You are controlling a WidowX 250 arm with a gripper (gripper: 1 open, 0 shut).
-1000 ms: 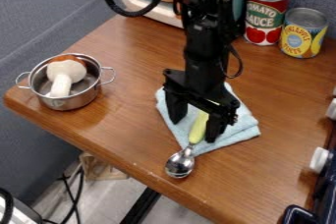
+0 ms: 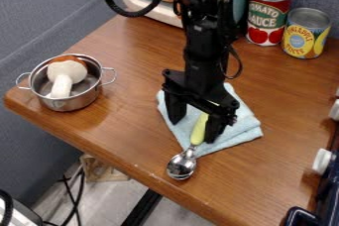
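Note:
My black gripper [image 2: 199, 106] is low over a folded pale blue cloth [image 2: 243, 131] on the wooden table, its fingers around the pale yellow handle of a spoon [image 2: 183, 166]. The spoon's metal bowl points toward the front. Whether the fingers are closed on the handle is hard to tell, as the dark parts hide it.
A metal pot [image 2: 59, 92] holding a white object stands at the left edge. A tomato can [image 2: 267, 17] and a yellow can [image 2: 304, 38] stand at back right. A dark appliance [image 2: 322, 180] lines the right edge. The table's front middle has the spoon's bowl on it.
The gripper has shifted very slightly at its fingers; otherwise the scene looks the same.

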